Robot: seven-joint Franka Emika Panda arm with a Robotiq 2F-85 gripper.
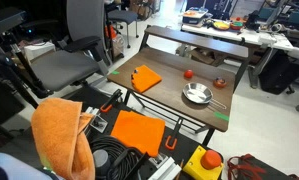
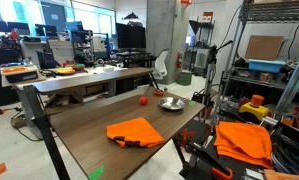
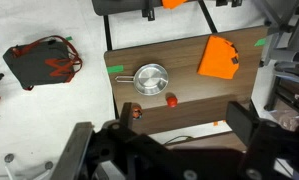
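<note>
A wooden table (image 1: 169, 93) carries a silver pan (image 1: 198, 93), a folded orange cloth (image 1: 145, 78) and a small red round object (image 1: 188, 74). In the wrist view, looking down, the pan (image 3: 151, 78) lies left of centre, the red object (image 3: 172, 101) beside it, and the orange cloth (image 3: 219, 58) to the right. A second small reddish-brown object (image 3: 137, 110) rests near the pan. My gripper is high above the table; its dark fingers (image 3: 242, 135) stand wide apart, nothing visible between them. In exterior view 2 the pan (image 2: 172, 103) sits at the far end.
A grey office chair (image 1: 64, 60) stands by the table's left end. More orange cloth (image 1: 137, 131), cables (image 1: 114, 155) and a yellow-and-red object (image 1: 204, 163) crowd the near side. Bare wood shows between cloth and pan.
</note>
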